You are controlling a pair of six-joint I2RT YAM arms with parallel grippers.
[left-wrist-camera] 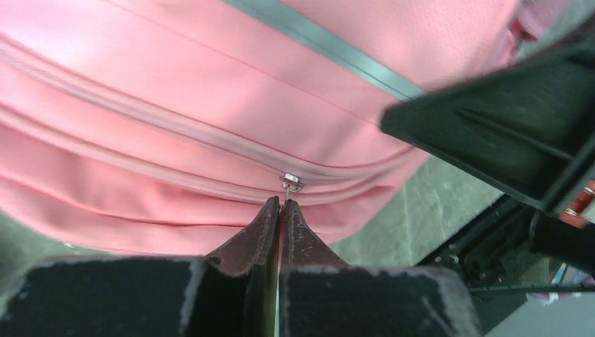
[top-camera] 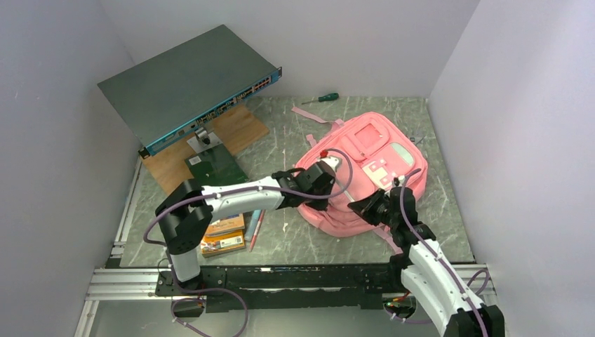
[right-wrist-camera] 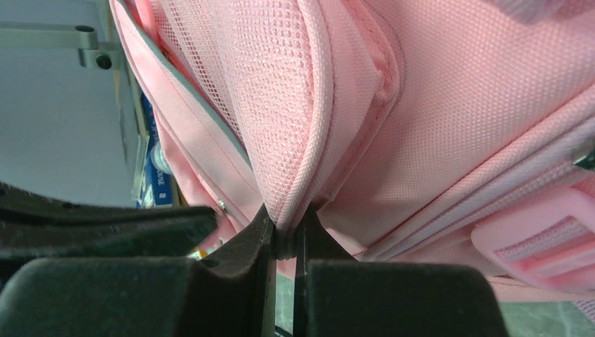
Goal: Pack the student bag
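Note:
The pink backpack [top-camera: 379, 147] lies on the right of the counter, both grippers over its lower part. In the left wrist view my left gripper is shut on a small metal zipper pull [left-wrist-camera: 290, 182] on the bag's zipper track. In the right wrist view my right gripper is shut on a padded, mesh-covered fold [right-wrist-camera: 295, 126] of the backpack, with the zipper edge beside it.
At the left, books [top-camera: 214, 168] and orange boxes [top-camera: 221, 242] lie beside pens. A large network switch [top-camera: 189, 77] stands on a wooden board [top-camera: 245, 130]. A screwdriver [top-camera: 328, 97] lies at the back. Walls enclose both sides.

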